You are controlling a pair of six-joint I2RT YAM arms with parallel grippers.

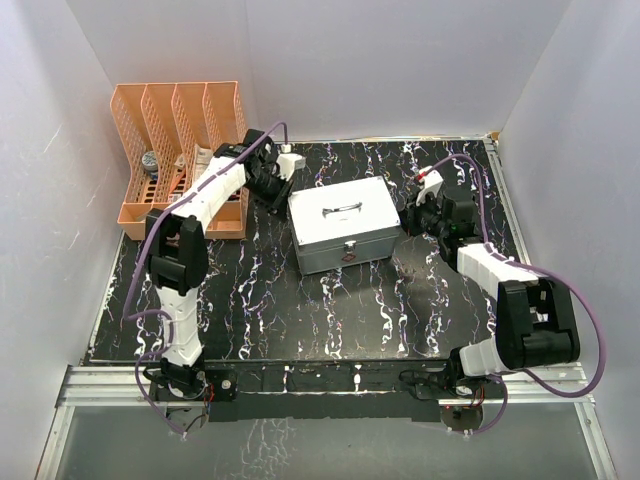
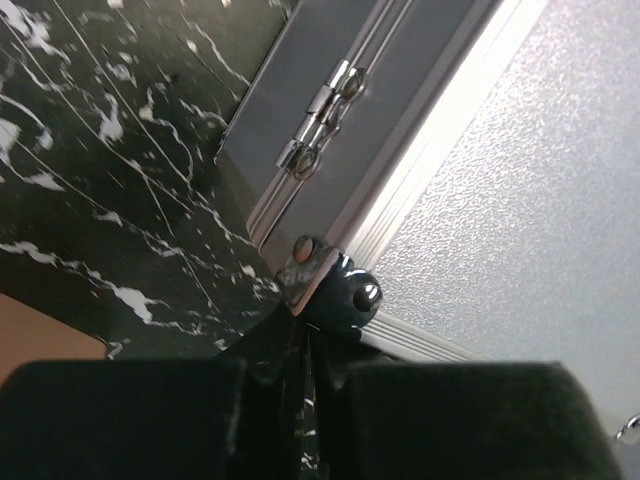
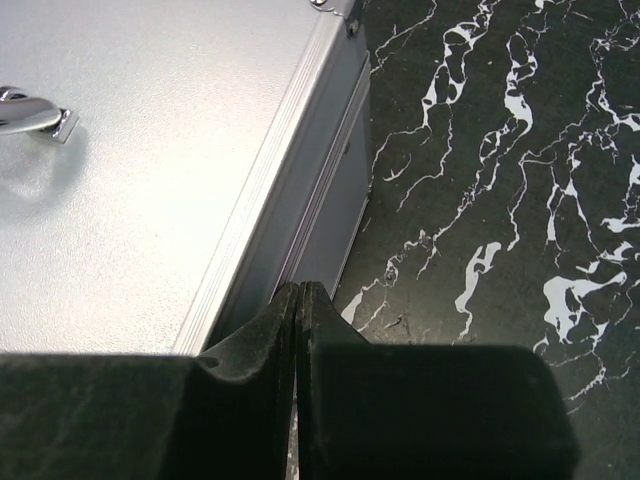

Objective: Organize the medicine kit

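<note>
The silver medicine kit point(image 1: 322, 227) stands closed in the middle of the table, slightly turned, its latch side facing the front. A metal handle point(image 1: 342, 209) lies on its lid. My left gripper point(image 1: 277, 207) is shut at the kit's back left corner, where a rounded metal corner piece point(image 2: 355, 300) shows just beyond the fingertips. On the other side, my right gripper point(image 1: 406, 222) is shut close beside the kit's right wall point(image 3: 330, 215). Nothing shows between either pair of fingers. Whether the fingertips touch the kit is hard to tell.
An orange divided rack point(image 1: 226, 110) stands at the back left behind my left arm, with several items in its slots, among them a grey round item point(image 1: 150, 162). The marble-patterned table point(image 1: 330, 330) is clear in front of the kit and to its right.
</note>
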